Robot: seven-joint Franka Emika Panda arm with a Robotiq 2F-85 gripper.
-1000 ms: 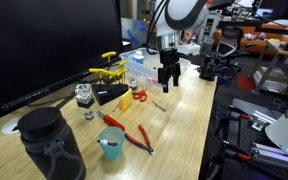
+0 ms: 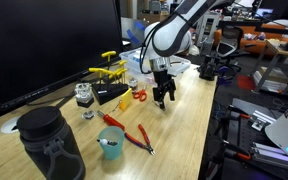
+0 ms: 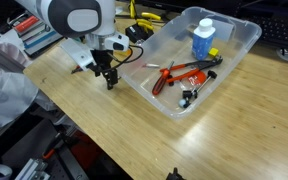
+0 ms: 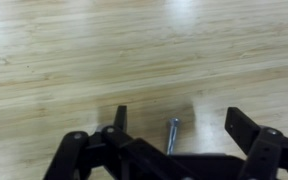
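Observation:
My gripper (image 2: 164, 99) is low over the wooden table, its fingers apart. In the wrist view, a small thin rod (image 4: 172, 134) with a rounded light tip lies on the wood between the two fingers, and neither finger touches it there. The rod's lower end is hidden by the gripper body. From the second exterior side, the gripper (image 3: 106, 83) stands beside the clear bin, and the rod cannot be made out under it.
A clear plastic bin (image 3: 169, 110) with tools and a bottle (image 3: 203, 36) stands close to the arm. Red-handled pliers (image 2: 145, 138), a teal cup (image 2: 111, 142), a black canister (image 2: 50, 145) and red scissors (image 2: 139, 95) are farther left. The front table area is bare.
Over the last second my gripper has come down to the table and shifted slightly left in the first exterior view. The thin rod seen on the table earlier is now largely covered by it.

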